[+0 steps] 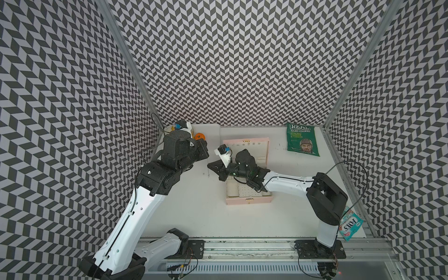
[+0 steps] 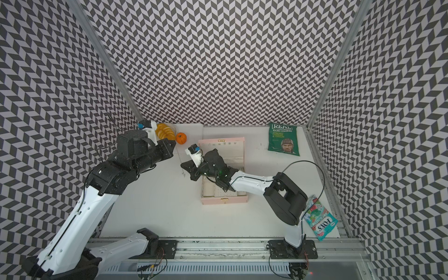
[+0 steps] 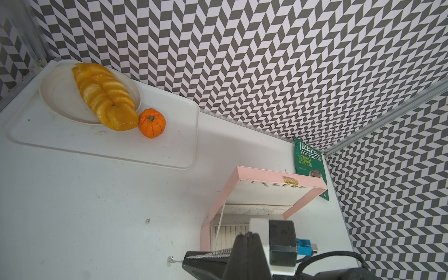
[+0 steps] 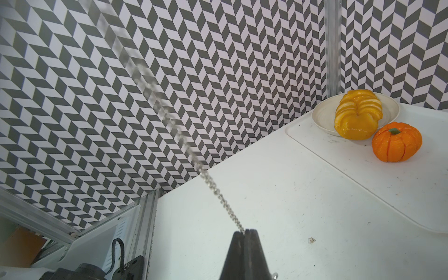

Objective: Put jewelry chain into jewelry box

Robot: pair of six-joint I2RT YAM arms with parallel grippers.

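The silvery jewelry chain (image 4: 216, 190) runs taut from my right gripper, shut on it, up and out of the right wrist view at top left. In the left wrist view, the chain (image 3: 215, 254) passes from the right fingertips to behind my left gripper, whose fingers are closed together on its upper stretch; the exact grip is hidden. A small shiny end piece (image 3: 172, 260) shows just beyond the right fingertips. The pink jewelry box (image 1: 248, 201) stands with its lid raised, partly hidden under the right arm. The right gripper points left, past the box's left edge.
At the back left, a tray (image 3: 163, 156) holds a plate with a yellow bread loaf and a small orange pumpkin (image 3: 152, 123). A green crisp bag (image 1: 302, 140) lies back right, a teal packet (image 1: 351, 225) front right. The table left of the box is clear.
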